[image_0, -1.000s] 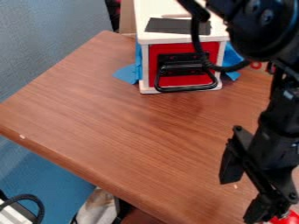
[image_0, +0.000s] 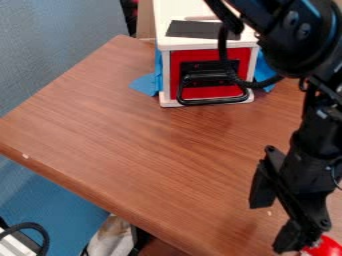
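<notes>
My black gripper (image_0: 278, 208) is low at the right side of the wooden table, its fingers angled down toward the front. A red object (image_0: 325, 249) is at the bottom right edge, partly hidden by the gripper. Whether the fingers hold it, and how far they are apart, is unclear.
A white and red box (image_0: 207, 60) with a black wire handle stands at the back on blue cloth (image_0: 146, 84). The table's middle and left (image_0: 107, 140) are clear. Its left edge drops toward a blue surface, with a dark cable at the bottom left.
The gripper has shifted slightly at the lower right, and the red object's visible part at the bottom edge has changed a little. The table and box are unchanged.
</notes>
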